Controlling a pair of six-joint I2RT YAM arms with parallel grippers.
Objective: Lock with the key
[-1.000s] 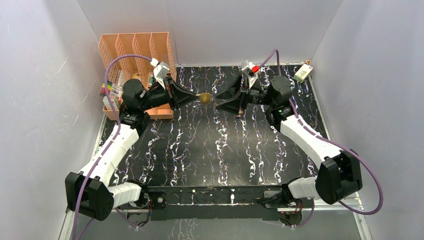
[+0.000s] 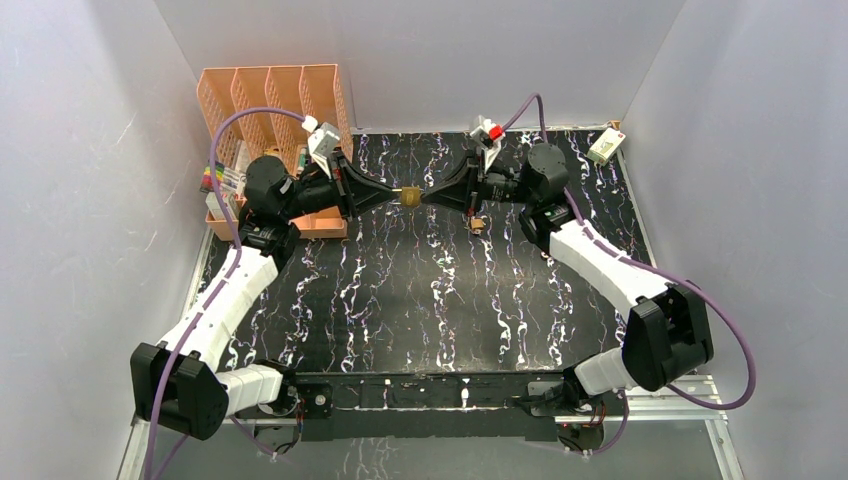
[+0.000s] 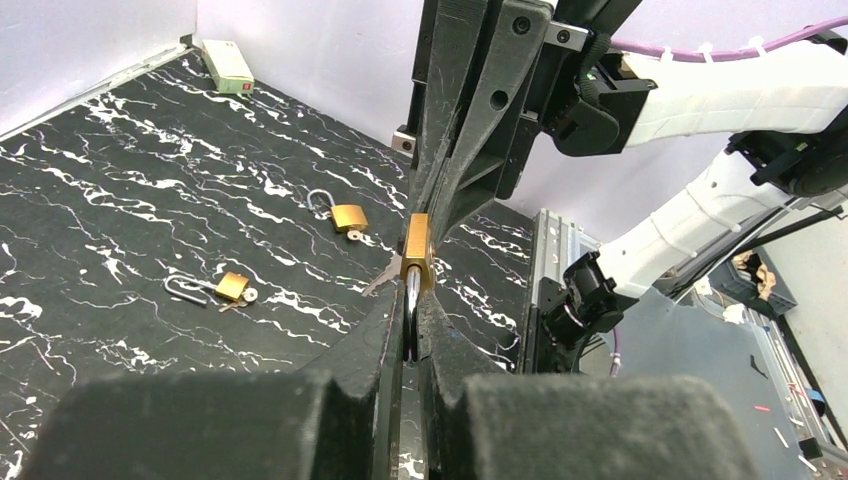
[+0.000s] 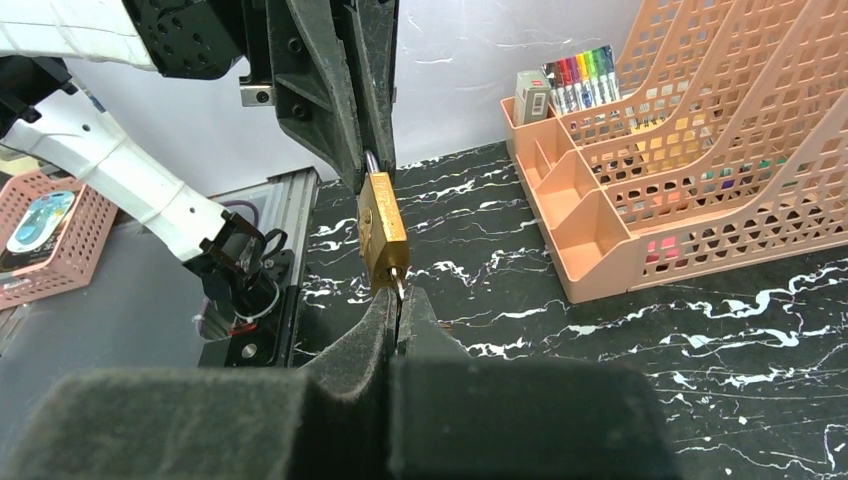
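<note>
A brass padlock hangs in the air between both arms, seen end-on in the left wrist view. My left gripper (image 2: 396, 192) is shut on its shackle. Into the lock's bottom goes a silver key (image 4: 398, 275), and the right gripper is shut on its outer end, close under the padlock body. The key is mostly hidden by the right fingers (image 4: 425, 325). Another key (image 3: 383, 277) dangles beside the lock in the left wrist view. How far the inserted key is turned cannot be made out.
Two open brass padlocks, a nearer one (image 3: 232, 287) and a farther one (image 3: 349, 218), lie on the black marbled table with keys. A small box (image 2: 606, 146) sits at the back right, an orange organiser (image 2: 320, 228) at the back left. The front table is clear.
The right gripper has moved left to the padlock and gone from open to shut on the key. A loose key now shows beside the lock. The left gripper and padlock stay nearly still.
</note>
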